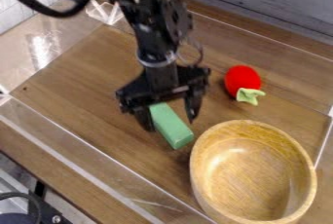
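Note:
My black gripper [166, 107] is lowered over a green rectangular block [173, 130] in the middle of the wooden counter, its two fingers open on either side of the block's far end. The block's near end sticks out toward the bowl. Whether the fingertips touch it is not clear.
A large yellow-tan bowl [252, 197] sits at the lower right, close to the block. A red tomato-like object [242, 78] with a green top lies to the right. The counter's left side [72, 96] is clear; a grey wall runs along the back.

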